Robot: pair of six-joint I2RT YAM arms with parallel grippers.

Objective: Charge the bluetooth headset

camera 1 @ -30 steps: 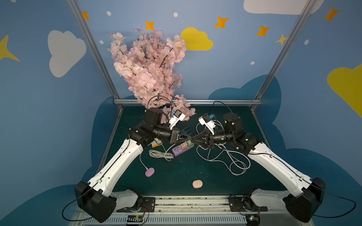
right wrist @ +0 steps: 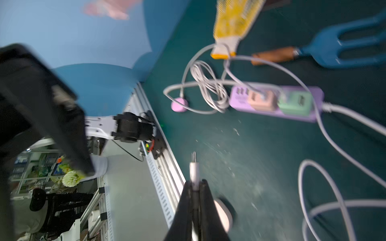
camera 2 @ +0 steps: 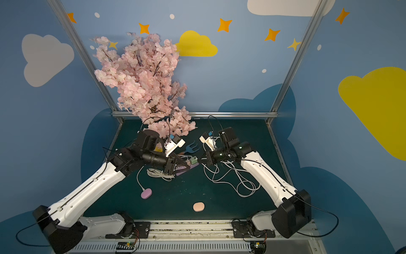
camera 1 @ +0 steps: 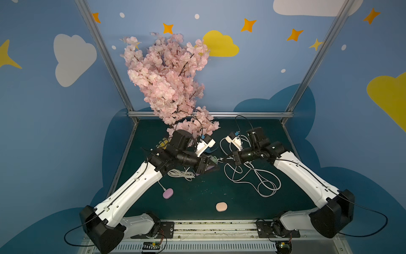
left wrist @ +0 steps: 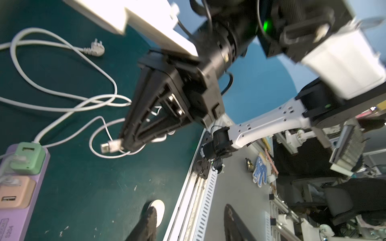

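My right gripper is shut on the small white cable plug (right wrist: 194,169), whose metal end sticks out past the fingertips. In the left wrist view that plug (left wrist: 111,146) points toward the power strip side, clear of the table. My left gripper stands open and empty, its fingers (left wrist: 148,227) wide apart. A peach rounded case (camera 1: 221,207), probably the headset's, lies near the table's front edge. In the left wrist view the case (left wrist: 157,210) is partly covered by a left finger. The case's port cannot be made out.
A purple power strip (right wrist: 241,98) carries peach (right wrist: 262,100) and green (right wrist: 295,103) adapters with cables plugged in. Loose white cable (camera 1: 264,184) loops lie at right. A purple puck (camera 1: 168,193), glove (right wrist: 234,24) and fork (right wrist: 341,44) lie around. The front middle is mostly clear.
The grippers were touching tip to tip at the plug.
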